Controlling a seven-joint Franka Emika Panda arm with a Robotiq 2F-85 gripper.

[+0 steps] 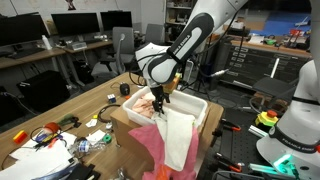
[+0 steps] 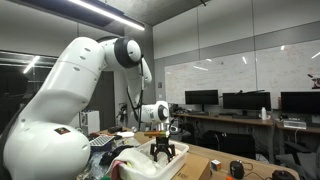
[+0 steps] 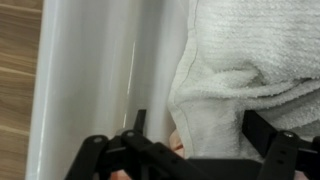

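A white towel [image 1: 180, 138] hangs over the near side of a white bin [image 1: 201, 106], next to pink cloth [image 1: 148, 138] draped over the same side. My gripper [image 1: 160, 105] is low at the bin, by the upper part of the towel. In the wrist view the gripper stands open, its dark fingers far apart. Folds of the white towel [image 3: 250, 45] lie below and between them, and a bit of pink shows under the folds. Whether the fingers touch the cloth I cannot tell.
Cardboard [image 1: 125, 123] stands along the bin's left side. Tools, cables and papers [image 1: 40, 158] clutter the wooden table at the left. The bin's smooth wall [image 3: 85, 75] runs close beside the gripper in the wrist view. Monitors [image 2: 248, 101] stand on a desk behind.
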